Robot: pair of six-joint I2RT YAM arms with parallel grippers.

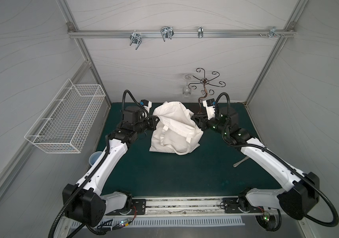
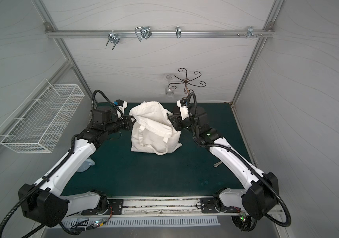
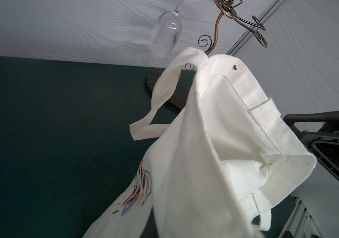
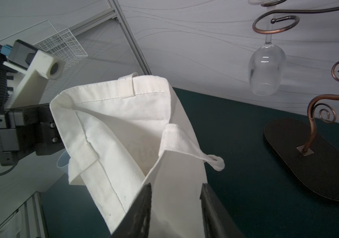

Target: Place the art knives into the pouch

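The pouch, a white cloth tote bag [image 1: 175, 136], is lifted at its top, with its mouth gaping in both wrist views. My left gripper [image 1: 154, 120] is shut on the bag's left upper edge; cloth hides most of its fingers [image 3: 150, 226] in the left wrist view. On the opposite side, the fingers of my right gripper stand apart with white cloth between them, not clamped. A slim pale tool [image 1: 240, 161] lies on the table by the right arm, partly covered by it; I cannot tell whether it is the art knife.
Behind the bag stands a metal scroll rack [image 4: 311, 119] with a hanging wine glass [image 4: 267, 69], close to my right gripper. A light blue container [image 1: 95, 157] sits by the left arm. The front of the green table [image 1: 185, 174] is clear.
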